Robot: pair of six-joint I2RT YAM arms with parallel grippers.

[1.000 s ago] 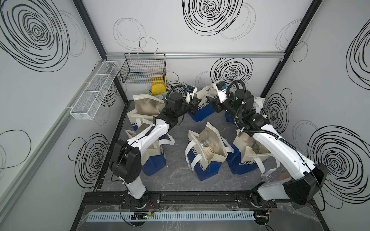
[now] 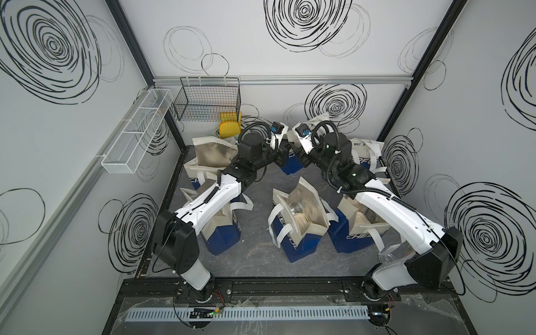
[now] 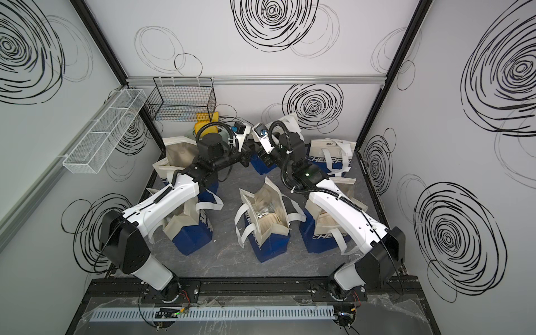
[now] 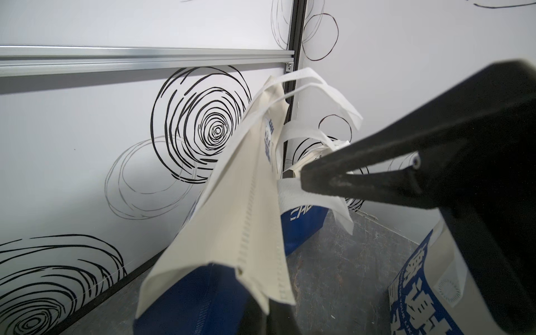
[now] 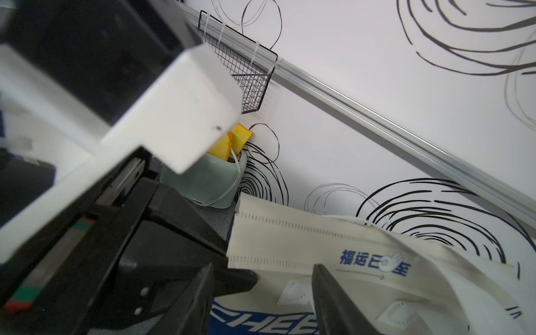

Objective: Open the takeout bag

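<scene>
A takeout bag [image 2: 291, 163] with cream top and blue base stands at the back centre, its top folded narrow; its printed edge [image 5: 290, 234] fills the lower right wrist view. My left gripper [image 2: 282, 150] is at the bag's near-left side, its fingers largely hidden; whether anything is between them is unclear. My right gripper [image 2: 301, 156] hangs just right of it, close to the left one, with its fingertips apart at the bag's cream face in the right wrist view, part open.
Several other bags [image 3: 268, 245] stand open at front and sides. A black wire basket [image 2: 206, 103] and white basket [image 2: 134, 134] hang on walls; yellow items [image 2: 229, 128] sit below. Bare floor [image 2: 262, 189] shows centrally.
My right arm has moved left toward the left gripper and the back bag, which now shows less of its front. The left arm has shifted only slightly.
</scene>
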